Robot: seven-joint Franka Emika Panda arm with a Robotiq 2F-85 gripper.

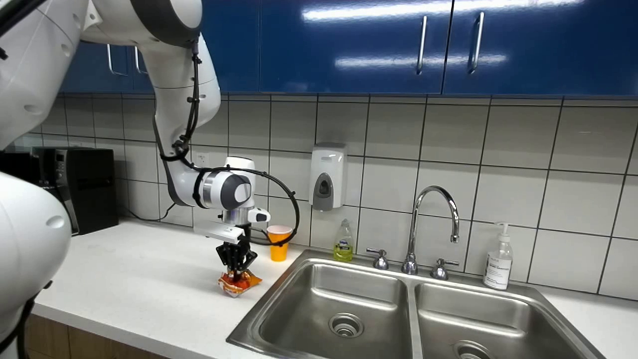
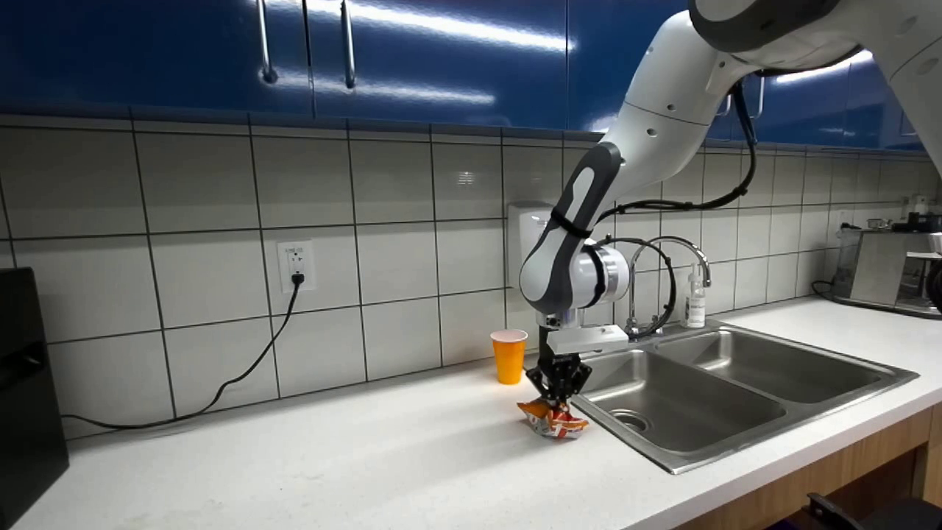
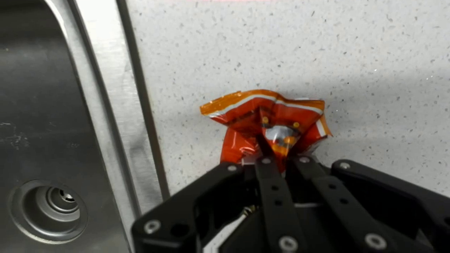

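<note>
A crumpled orange and red snack bag [image 1: 231,283] is on the white counter, just left of the sink in exterior view 1. My gripper [image 1: 238,276] points straight down, shut on the middle of the bag. In the wrist view the bag [image 3: 270,109] bunches up around the fingertips, its orange-edged end fanning out beyond them. Exterior view 2 also has the bag [image 2: 556,420] under the gripper [image 2: 556,403], at or very near the counter surface. The fingers' very tips are partly buried in the folds.
An orange cup [image 1: 279,244] stands upright behind the gripper, near the tiled wall. The double sink [image 1: 412,299] lies close to the right, with a faucet [image 1: 412,239] and a green soap bottle [image 1: 344,242] behind it. The counter to the left is clear up to a black appliance [image 1: 89,188].
</note>
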